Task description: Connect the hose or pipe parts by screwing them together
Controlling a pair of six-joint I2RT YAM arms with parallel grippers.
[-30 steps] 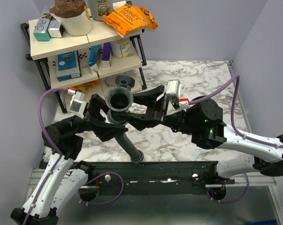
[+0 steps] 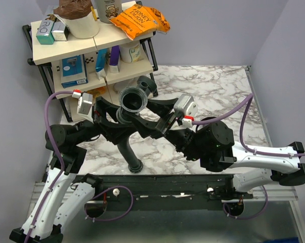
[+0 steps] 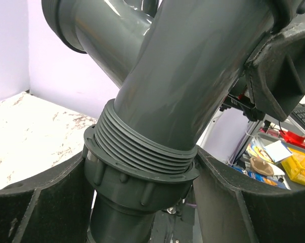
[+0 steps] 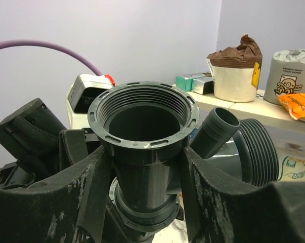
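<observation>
A dark grey branched pipe fitting (image 4: 142,179) stands upright, its round ribbed mouth (image 4: 143,114) facing up. My right gripper is closed round its neck just under the rim, a finger on each side. A side branch with a threaded end (image 4: 258,152) and a small stub (image 4: 219,129) point toward the shelf. Lower down, my left gripper is closed round the ribbed collar nut (image 3: 142,185), below the threads (image 3: 139,147). From there a long grey pipe (image 2: 126,149) slants down to a flanged end (image 2: 136,167) near the marble surface's front edge.
A cream shelf unit (image 2: 66,50) stands behind the left arm, holding boxes, rolls and an orange snack bag (image 2: 139,21). The marble surface (image 2: 203,83) is bare at the back right. Purple cables (image 2: 46,119) loop off both arms.
The flanged lower end of the pipe has swung left. The fitting's mouth has moved slightly up and to the right in the top view, its side branch turning rightward. Both grippers have shifted a little.
</observation>
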